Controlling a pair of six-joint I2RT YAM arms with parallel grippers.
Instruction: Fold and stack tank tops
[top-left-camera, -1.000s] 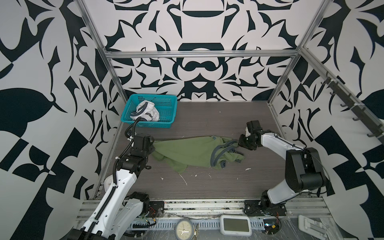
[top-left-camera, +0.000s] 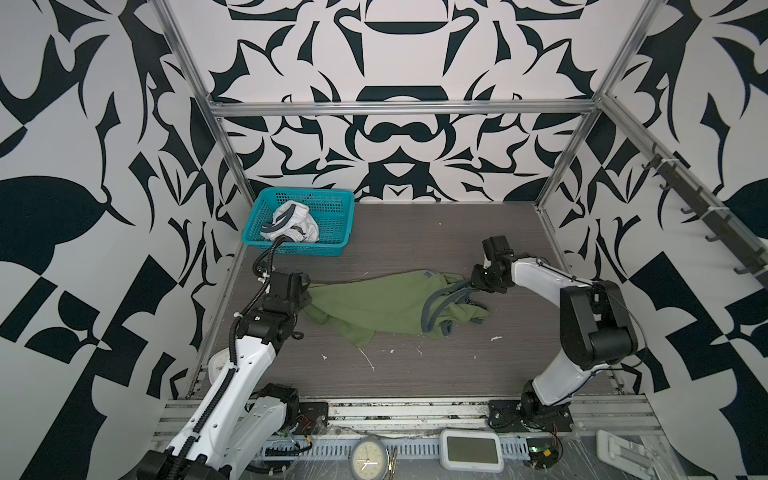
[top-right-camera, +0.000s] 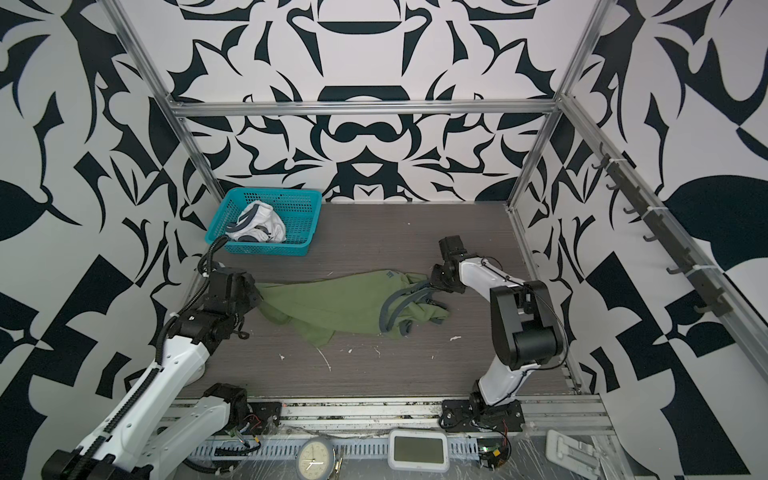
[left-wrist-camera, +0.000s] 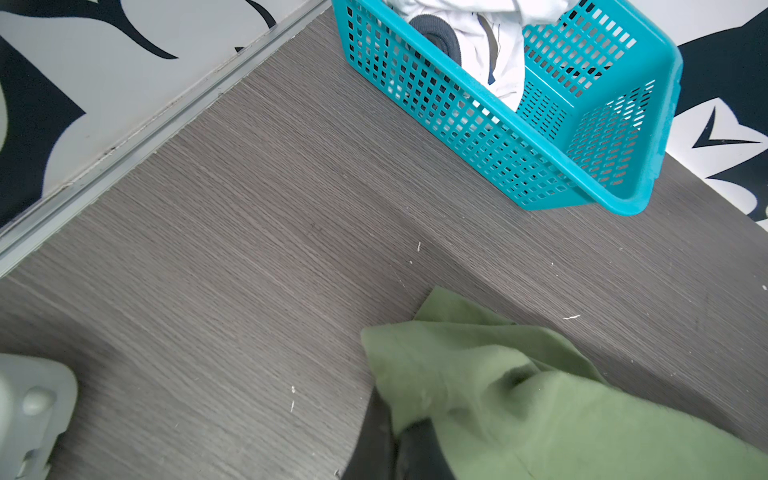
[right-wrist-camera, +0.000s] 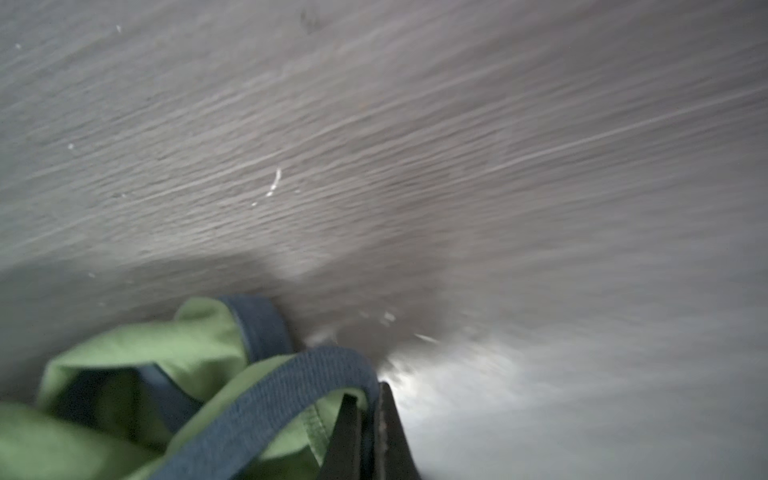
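An olive-green tank top (top-left-camera: 372, 304) with dark grey-blue trim lies stretched sideways across the table, rumpled at the straps on the right. My left gripper is shut on its left end, with bunched fabric over the fingertips. At the right end, my right gripper is shut on a trimmed strap (right-wrist-camera: 264, 408), which curves up into the fingertips.
A teal basket (top-left-camera: 337, 232) holding white garments (top-left-camera: 292, 224) stands at the back left. The table (top-left-camera: 448, 236) is bare in front of the tank top, apart from small scraps.
My right arm has moved slightly left and toward the back, lifting the strap end a little. The left arm is almost where it was.
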